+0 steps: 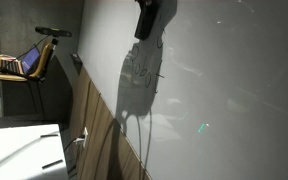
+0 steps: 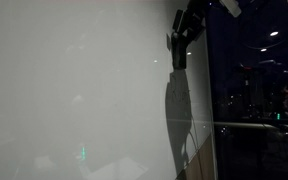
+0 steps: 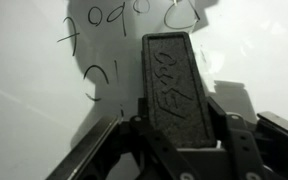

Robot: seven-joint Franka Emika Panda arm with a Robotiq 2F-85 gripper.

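Observation:
A dark EXPO eraser (image 3: 177, 85) fills the middle of the wrist view, and my gripper is shut on its near part. Its far end reaches out toward the whiteboard (image 3: 44, 120). Black handwritten marks (image 3: 106, 15) run along the top and left of that view, close to the eraser. In exterior view 1 the eraser (image 1: 145, 22) is at the top edge, above the writing on the whiteboard (image 1: 214, 80). Exterior view 2 has the gripper (image 2: 179, 52) near the board's right side. I cannot tell whether the eraser touches the board.
A white table (image 1: 24, 155) stands at the lower left of exterior view 1, with a chair (image 1: 42, 62) and a laptop (image 1: 29, 62) behind it. Wood panelling (image 1: 99, 125) borders the board. The arm's shadow falls across the writing.

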